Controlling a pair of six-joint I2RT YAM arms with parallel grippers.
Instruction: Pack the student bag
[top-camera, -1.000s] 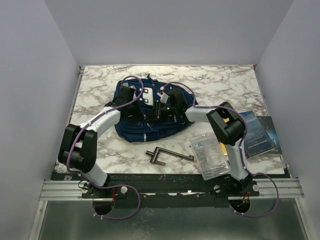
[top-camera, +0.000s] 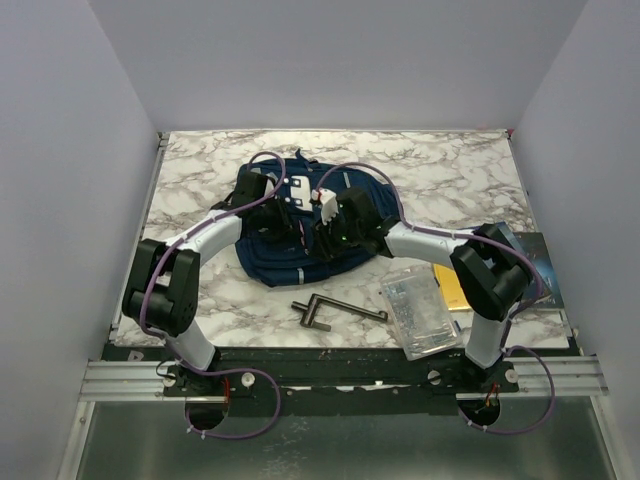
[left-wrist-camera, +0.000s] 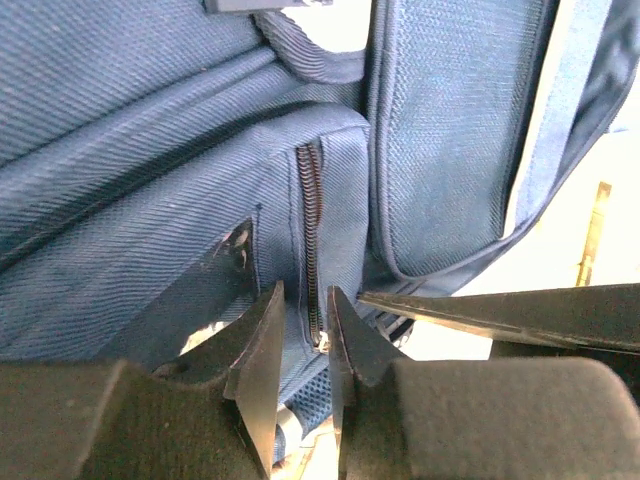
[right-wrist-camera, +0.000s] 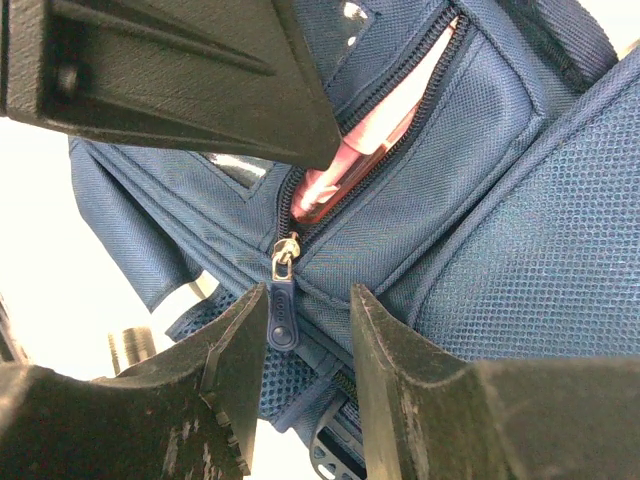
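Note:
The navy fabric bag (top-camera: 310, 270) lies at the back middle, both grippers over it. In the left wrist view my left gripper has its fingertips part open at the end of a zipper (left-wrist-camera: 310, 230); whether they touch it is unclear. In the right wrist view a zipper pull (right-wrist-camera: 283, 310) hangs by my open right gripper, near its left finger. The zip there is parted, with pink and reddish items (right-wrist-camera: 355, 150) showing inside.
A clear pouch (top-camera: 418, 315), yellow folder (top-camera: 450, 290) and dark books (top-camera: 540, 280) lie at the right. A metal angled tool (top-camera: 340, 310) lies in front of the bag. The back table corners are bare.
My right arm has shifted toward the front of the table, its gripper moving to the right over the bag. The left arm has moved slightly to the right since a second ago.

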